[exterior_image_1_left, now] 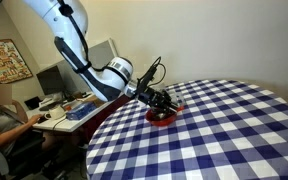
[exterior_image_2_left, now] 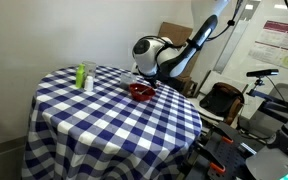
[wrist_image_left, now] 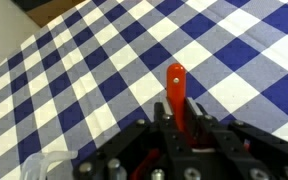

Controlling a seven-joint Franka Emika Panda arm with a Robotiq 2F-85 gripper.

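Shut on a red utensil handle (wrist_image_left: 176,85), my gripper holds it with the rounded, holed end sticking out past the fingers. The utensil's other end is hidden. A red bowl (exterior_image_1_left: 162,121) stands on the checkered table, and in exterior view 1 my gripper (exterior_image_1_left: 163,103) is right over it, low at its rim. In exterior view 2 the red bowl (exterior_image_2_left: 141,92) sits near the table's far right side. Parts of red show beneath the gripper in the wrist view, mostly covered by its dark body.
A clear handle (wrist_image_left: 46,160) shows at lower left in the wrist view. A green bottle (exterior_image_2_left: 80,75) and a white bottle (exterior_image_2_left: 89,84) stand to one side of the bowl. Much of the blue-and-white checkered tablecloth (exterior_image_1_left: 224,125) is bare.
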